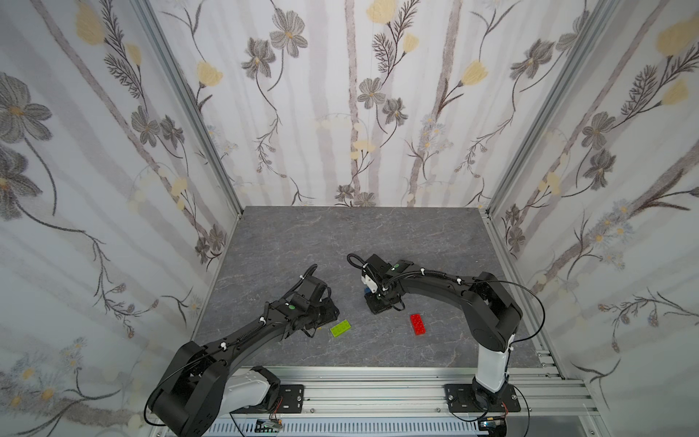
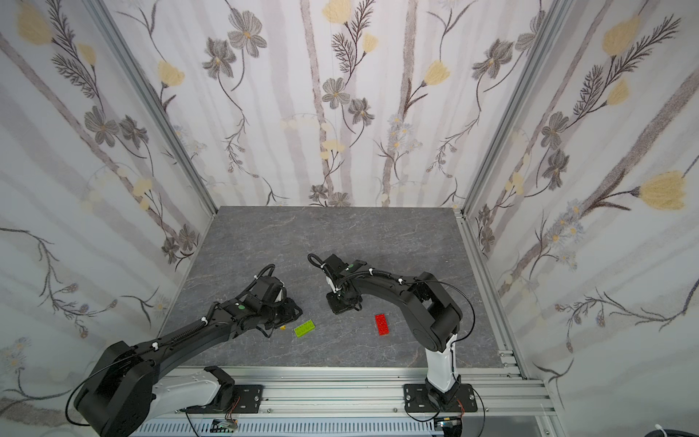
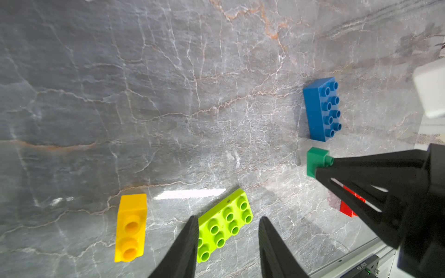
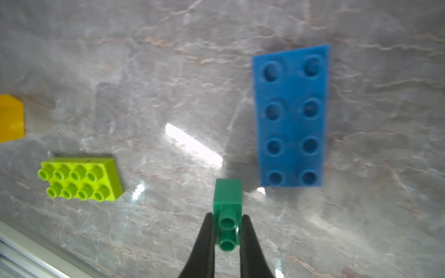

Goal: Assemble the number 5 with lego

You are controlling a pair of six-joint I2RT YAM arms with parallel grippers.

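My right gripper is shut on a small green brick (image 4: 227, 191), its studs facing back between the fingers. In the right wrist view, a blue brick (image 4: 292, 125) with two rows of studs lies just beyond it. My left gripper hangs over the table, its fingers apart and nothing held between them. Past those fingertips in the left wrist view lies a lime brick (image 3: 224, 225), studs up. To its left is a narrow yellow brick (image 3: 131, 227). A red brick (image 1: 417, 324) rests on the table's right front, near the right forearm.
The bricks on the grey table (image 1: 364, 233) lie apart from one another. Behind both arms the tabletop is bare. Along the front edge runs a metal rail (image 1: 364, 378), and patterned walls enclose the other sides. The right arm reaches in close to the left gripper's side.
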